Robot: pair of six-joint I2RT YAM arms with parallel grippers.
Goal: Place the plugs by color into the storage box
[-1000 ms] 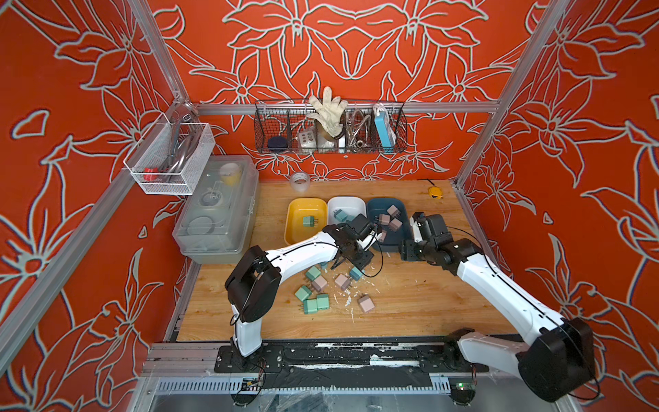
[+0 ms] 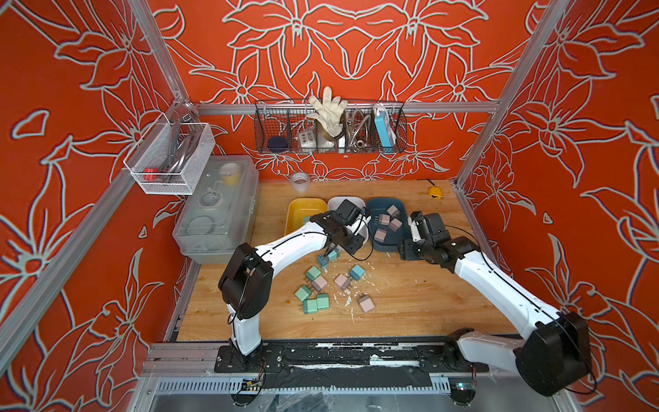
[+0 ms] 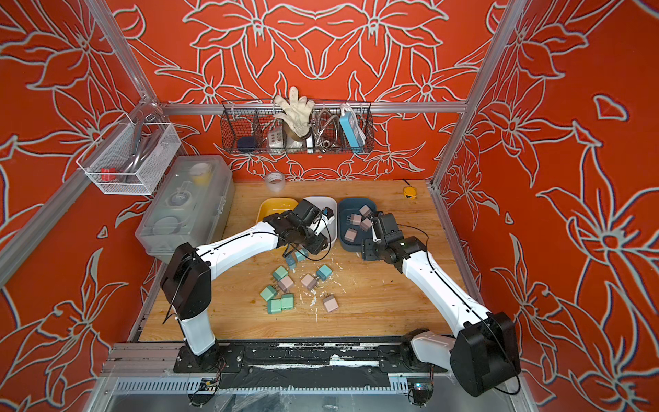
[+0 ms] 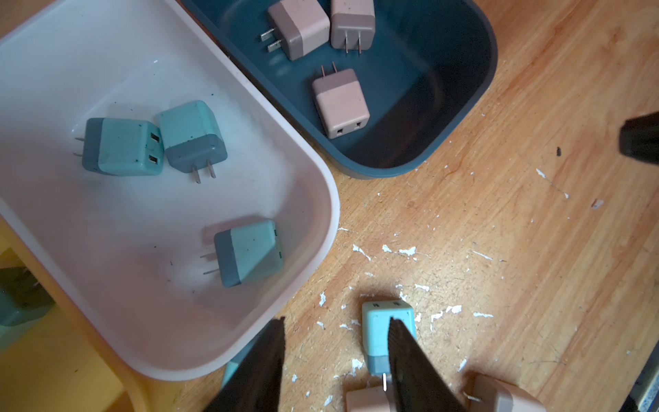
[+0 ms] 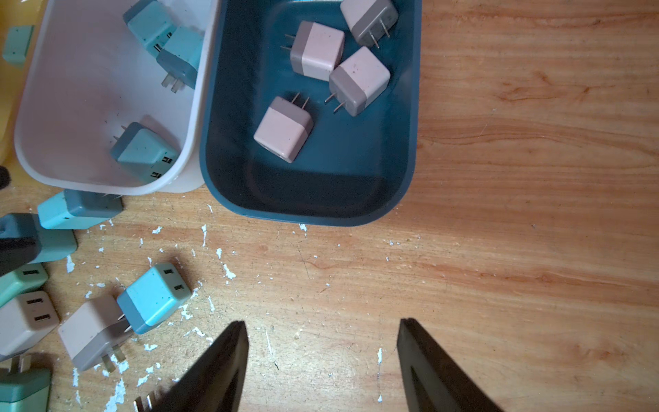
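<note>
Just over the front edge of the white bin [image 4: 302,161], my left gripper is open with nothing between its fingers. A blue plug [image 4: 388,329] lies on the table below its right finger. Two more blue plugs [image 5: 79,209] lie by the bin's front edge, one partly behind a left fingertip [image 5: 17,254]. Inside the white bin are three blue plugs [image 4: 250,252]. Several pink plugs [image 5: 282,129] rest in the dark blue bin [image 5: 309,209]. The yellow bin [image 2: 295,209] holds a green plug [image 5: 18,43]. My right gripper hangs open and empty in front of the dark blue bin.
Several green plugs [image 2: 322,300] and three pink plugs [image 2: 366,302] are scattered on the table in front of the bins. A clear lidded case [image 2: 216,206] stands at the left. The table's right side [image 2: 439,302] is bare.
My left gripper has moved left and a little back, toward the white bin, uncovering blue plugs on the table. The right arm has shifted only slightly.
</note>
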